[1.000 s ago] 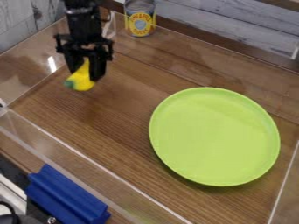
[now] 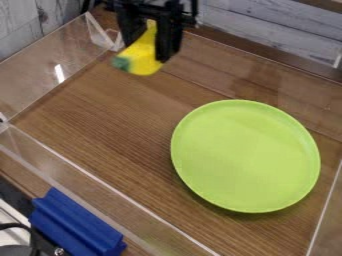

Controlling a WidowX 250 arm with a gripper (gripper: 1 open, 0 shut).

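Observation:
My gripper (image 2: 152, 38), dark and motion-blurred, is at the top middle, raised above the wooden surface. It is shut on a blurred yellow object (image 2: 140, 56) with a green part at its lower left. A large light-green plate (image 2: 245, 155) lies at the right of the wooden surface.
Clear walls (image 2: 30, 75) border the surface. A blue object (image 2: 74, 228) with a black cable is outside at the lower left. The middle and left of the surface are clear.
My gripper has risen from the left part of the surface and moved right with the yellow object, now covering the place where a can appeared earlier at the back.

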